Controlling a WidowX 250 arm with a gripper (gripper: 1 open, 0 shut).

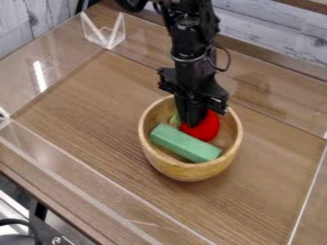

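A wooden bowl (192,170) sits at the centre-right of the table, holding a green block (185,144) lying diagonally in its lower left and a red object (204,127) in its upper right. My black gripper (190,112) reaches down from the top over the back of the bowl, its lower end at the red object and partly covering it. Whether its fingers are open or shut is hard to make out against the dark arm.
The wooden table (76,144) is clear left and right of the bowl. A clear plastic holder (105,31) stands at the back left. A black cable (18,228) shows at the lower left corner.
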